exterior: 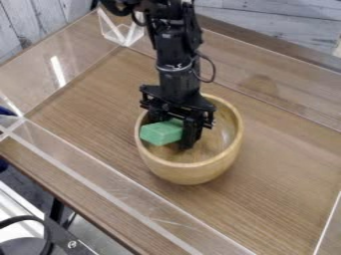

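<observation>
A black robot gripper (180, 125) reaches down into a tan wooden bowl (200, 169) at the middle of the camera view. It is shut on a green block (160, 132), which sits inside the bowl toward its left side. The fingers are dark and partly hide the block and the bowl's inside.
The wooden table (266, 214) has free room to the right, the left and behind the bowl. The table's left edge with dark equipment and cables lies at the lower left. A pale plank wall (280, 15) stands at the back.
</observation>
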